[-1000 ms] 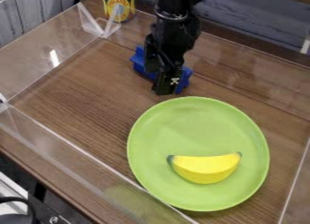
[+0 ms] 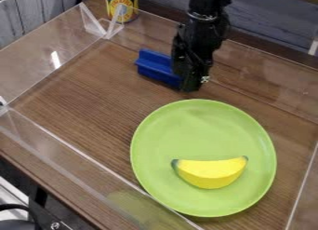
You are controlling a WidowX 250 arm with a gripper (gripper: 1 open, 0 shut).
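Observation:
My black gripper (image 2: 192,64) is low at the top centre, at the right part of a blue block (image 2: 154,65), which it partly hides. Whether its fingers hold the block or are apart from it I cannot tell. A large green plate (image 2: 172,150) fills the lower middle, with a yellow banana (image 2: 211,173) lying on it.
A can (image 2: 122,7) with a yellow label stands at the back left by a clear wall. The wooden surface (image 2: 81,113) is clear left of the plate and to its right.
My gripper has moved right and slightly up in the view, uncovering more of the blue block's left part. The plate and banana are unchanged.

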